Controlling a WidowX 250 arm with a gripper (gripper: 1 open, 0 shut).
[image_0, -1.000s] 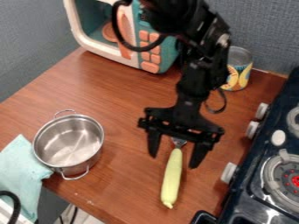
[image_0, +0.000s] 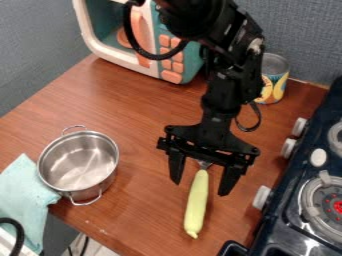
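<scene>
My black gripper (image_0: 201, 176) hangs low over the wooden table, fingers spread open either side of the upper end of a pale yellow, elongated object (image_0: 195, 204), which looks like a toy corn cob lying lengthwise on the table. Part of its upper tip is hidden under the gripper body. Nothing shows held between the fingers.
A steel pot (image_0: 76, 163) sits at left beside a light blue cloth (image_0: 24, 196). A black stove (image_0: 307, 200) borders the right. A toy microwave (image_0: 107, 30) and a can (image_0: 274, 72) stand at the back. Open table surrounds the gripper's left side.
The gripper has shifted very slightly to the right over the last second; the objects on the table stay where they were.
</scene>
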